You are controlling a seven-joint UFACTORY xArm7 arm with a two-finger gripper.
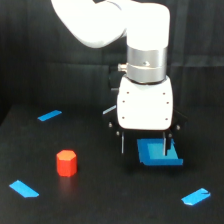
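Note:
My white gripper (144,146) hangs over the dark table, right of the middle. Its two thin dark fingers stand wide apart, so it is open, and no object shows between them. A blue square tray or box (160,160) lies below and behind the gripper's right finger, partly covered by the hand. Whether the finger is above it or in front of it I cannot tell. Well to the left of the gripper, a red-orange block (67,163) with a hexagonal-looking face sits by itself on the table.
Flat blue strips lie on the table at the back left (50,115), front left (24,189) and front right (196,197). Bare black table separates the red block from the blue tray. Dark curtains hang behind.

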